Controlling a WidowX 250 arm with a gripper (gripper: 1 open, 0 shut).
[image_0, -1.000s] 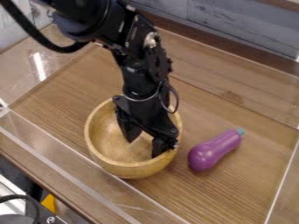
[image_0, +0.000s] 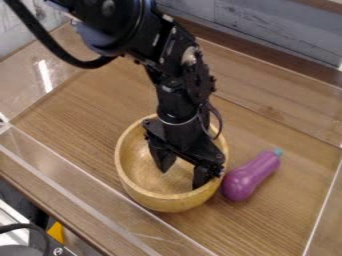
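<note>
My black gripper (image_0: 181, 164) reaches down into a wooden bowl (image_0: 140, 182) at the middle of the view, its fingers standing open inside it near the bowl's right side. No object shows between them, though part of the bowl's inside is hidden behind the gripper. A purple eggplant-like toy (image_0: 247, 177) lies on the table just right of the bowl, close against its rim.
The wooden table (image_0: 80, 120) is clear at the left and at the back right. A pale panelled wall (image_0: 267, 40) runs behind it. Its near left edge has cables and other items beyond it.
The bowl and the gripper in it have moved right, closer to the purple toy, compared with one second ago.
</note>
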